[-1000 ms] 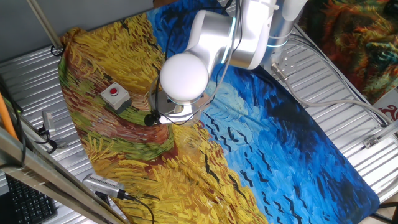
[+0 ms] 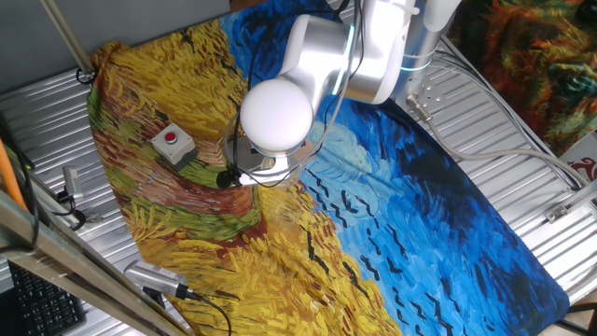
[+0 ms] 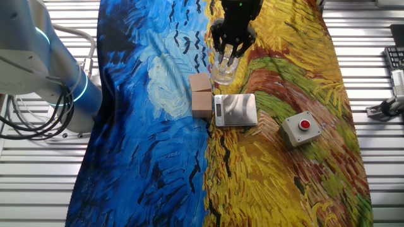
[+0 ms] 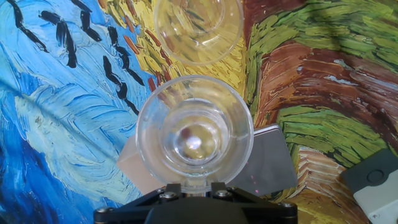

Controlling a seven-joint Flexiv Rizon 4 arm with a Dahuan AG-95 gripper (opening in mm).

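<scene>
In the wrist view, a clear cup (image 4: 194, 140) sits right in front of my gripper, seen from above with its mouth upward. The fingers are shut on the near side of its wall. Beyond it stands a second clear cup (image 4: 199, 28), partly cut off by the frame's top edge. From exterior view 2, my gripper (image 3: 231, 53) points down over clear plastic (image 3: 224, 69); the two cups cannot be told apart there. The arm hides the gripper's fingers in exterior view 1.
Two tan blocks (image 3: 201, 104) lie beside a silver scale (image 3: 237, 110), close to the cups. A grey box with a red button (image 3: 303, 125) stands to the right. The painted cloth (image 3: 151, 170) is clear over its blue side.
</scene>
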